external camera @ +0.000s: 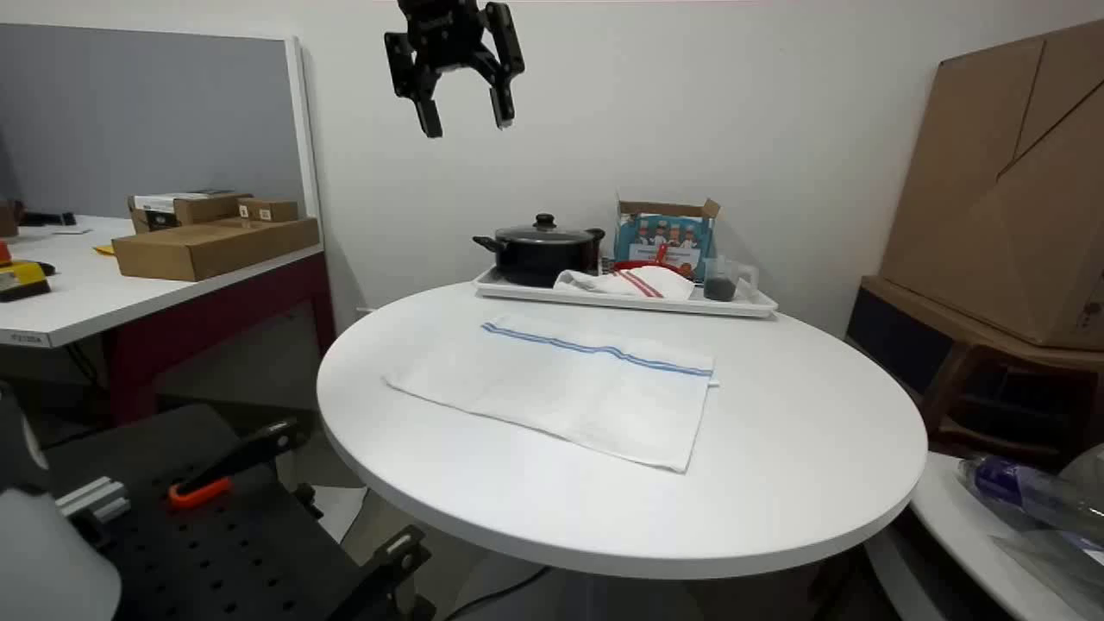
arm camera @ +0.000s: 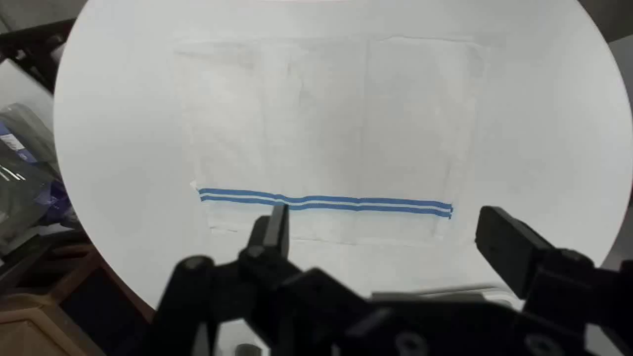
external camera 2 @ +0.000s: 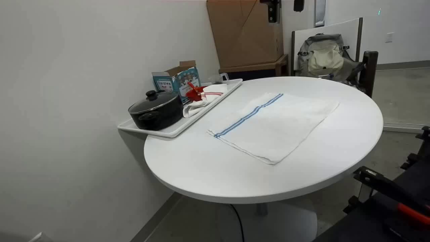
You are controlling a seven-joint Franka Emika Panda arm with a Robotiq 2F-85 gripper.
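A white towel [external camera: 569, 388] with a blue double stripe lies spread nearly flat on the round white table [external camera: 807, 466]. Seen from above in the wrist view, the towel [arm camera: 326, 118] is roughly rectangular, its stripe running near the edge closest to the gripper. My black gripper [external camera: 466, 124] hangs high above the table, well clear of the cloth. Its fingers [arm camera: 276, 234] stand wide apart with nothing between them. Only part of the gripper shows at the top edge of the second exterior view.
Along the wall side of the table a white tray [external camera: 611, 300] holds a lidded black pot [external camera: 543, 248], a red-striped cloth [external camera: 642, 281], a blue box [external camera: 662, 233] and a cup [external camera: 721, 279]. Bare tabletop surrounds the towel. A large cardboard box [external camera: 1004, 186] stands beyond the table.
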